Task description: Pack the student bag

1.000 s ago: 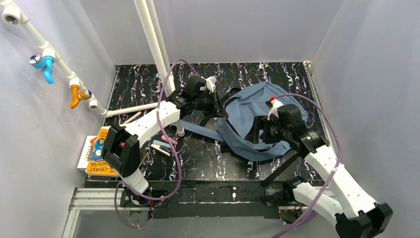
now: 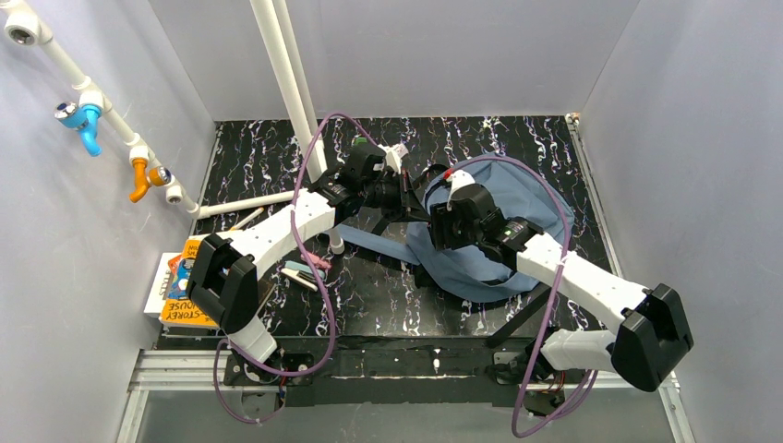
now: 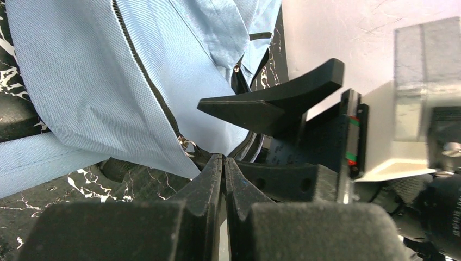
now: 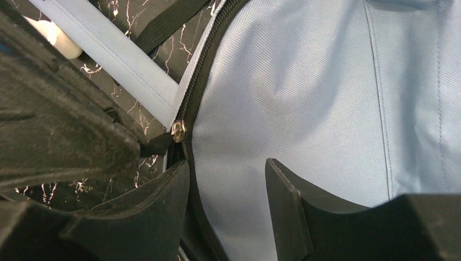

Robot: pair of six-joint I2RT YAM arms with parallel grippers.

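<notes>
A light blue bag (image 2: 489, 272) lies on the right part of the dark table, with a black zipper (image 4: 191, 103) along its edge. In the left wrist view my left gripper is shut on the black zipper pull, whose metal slider (image 3: 186, 143) shows just beyond the fingertips. From the right wrist view, a short black pull tab (image 4: 157, 144) runs from the slider to the left fingertips. My right gripper is part open over the bag's zipped edge, close to the left one, apparently holding nothing. The bag's inside is hidden.
Several books (image 2: 189, 286) are stacked at the far left. Pens (image 2: 300, 277) and other small stationery lie beside the left arm. A white pipe (image 2: 291, 78) stands behind it. A blue strap (image 2: 379, 244) stretches left from the bag. The table's front middle is clear.
My right gripper has moved left across the bag, up close to the left gripper. The left arm has hardly moved, shifting slightly right.
</notes>
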